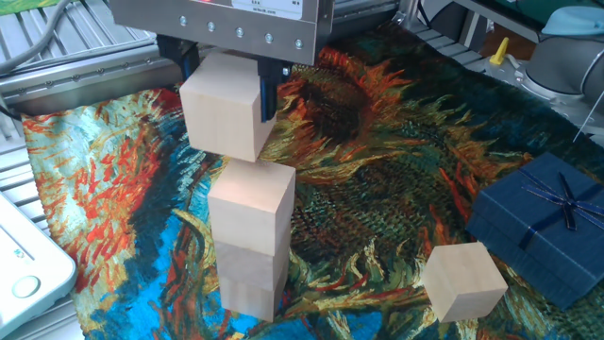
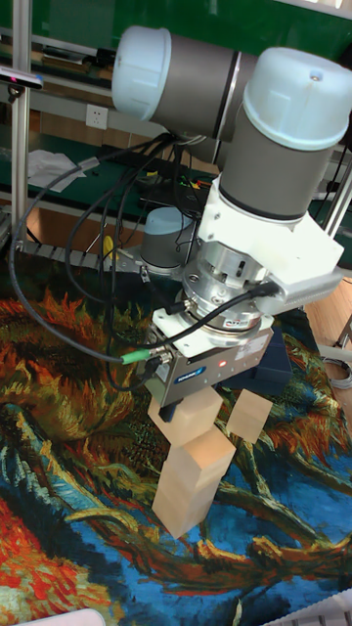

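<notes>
My gripper (image 1: 227, 87) is shut on a pale wooden cube, one finger on each side of it. This held cube (image 1: 222, 113) hangs above and slightly behind a stack of wooden blocks (image 1: 247, 215), seen from exterior view 2. In exterior view 3 the held cube (image 2: 189, 420) also appears beyond the stack (image 2: 193, 482), its lower edge overlapping the stack's top. Whether the two touch is hard to tell. The stack stands upright, with a darker band of wood in its middle. Another wooden cube (image 1: 464, 282) lies alone on the cloth, to the right of the stack.
A dark blue gift box (image 1: 545, 227) with a ribbon sits at the right, close to the lone cube. A patterned cloth (image 1: 377, 189) covers the table. A white device (image 1: 28, 269) stands at the left edge. Bare cloth lies between stack and lone cube.
</notes>
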